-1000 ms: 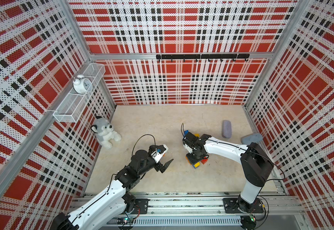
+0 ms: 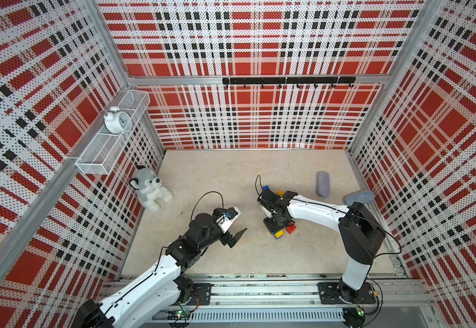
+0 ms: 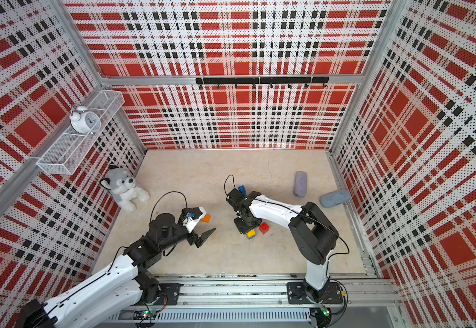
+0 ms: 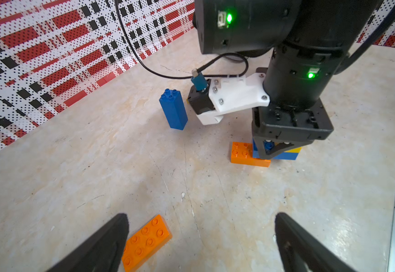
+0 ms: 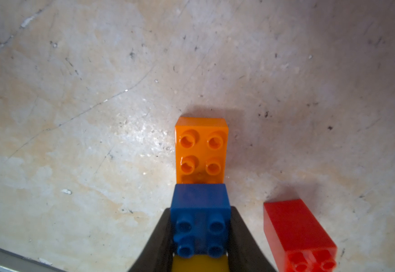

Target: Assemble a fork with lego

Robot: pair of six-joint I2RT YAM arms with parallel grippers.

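My right gripper is shut on a blue brick (image 5: pixel 200 199), one finger on each side. A yellow brick (image 5: pixel 200 263) sits against the blue one. An orange brick (image 5: pixel 201 151) reaches out from under or against the blue brick's far end; whether they are joined, I cannot tell. Low over the table, my left gripper stands open with nothing between its fingers. A loose orange brick (image 4: pixel 147 242) lies near its left finger. Beyond, a tall blue brick (image 4: pixel 173 108) stands upright. A red brick (image 5: pixel 297 238) lies right of the right gripper.
The right arm (image 2: pixel 314 210) spans the table's right half and partly hides the bricks. A plush dog (image 2: pixel 150 188) sits at the left wall. Two grey cases, one upright (image 2: pixel 323 183) and one slanted (image 2: pixel 359 197), lie at right. The table's back middle is bare.
My right gripper has shifted slightly to the left, close to the bricks. The left arm is almost still.
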